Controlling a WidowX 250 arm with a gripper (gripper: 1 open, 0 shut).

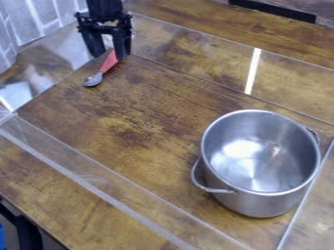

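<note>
My black gripper [105, 39] is at the top left, above the far end of a spoon with a red handle [111, 63] and a metal bowl end [93, 80]. The spoon lies on the wooden surface [144, 127]. The fingers point down and look apart, with nothing visible between them. A large steel pot [261, 161] with wire handles stands at the lower right.
Clear strips, like tape or edging, cross the wood along the left, bottom and right. A shiny metallic area lies at the left edge behind the spoon. The middle of the wood is clear.
</note>
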